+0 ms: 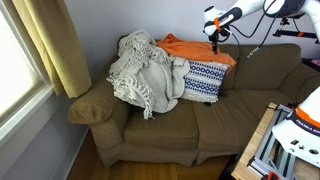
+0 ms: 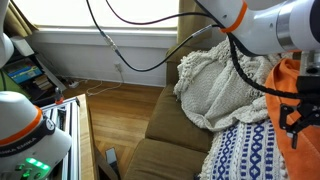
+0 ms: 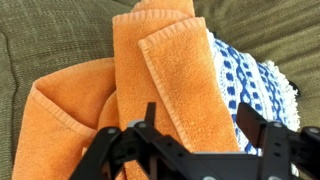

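An orange towel (image 1: pixel 188 47) is draped over the sofa's back, partly across a blue-and-white patterned pillow (image 1: pixel 204 80). My gripper (image 1: pixel 214 44) is at the towel's right part, pointing down. In the wrist view the gripper has its fingers spread apart. Orange cloth (image 3: pixel 185 80) with a folded strip fills the view beyond them, and nothing shows pinched between the tips. Whether the tips touch the cloth cannot be told. Exterior view 2 has the gripper (image 2: pixel 291 120) in front of the hanging towel (image 2: pixel 298 150).
A cream knitted blanket (image 1: pixel 145 75) covers the brown sofa's (image 1: pixel 175 125) left corner. The seat to the right is bare. A wooden table (image 1: pixel 258 140) stands at the right front, beside the arm's base. A cable loops along the arm.
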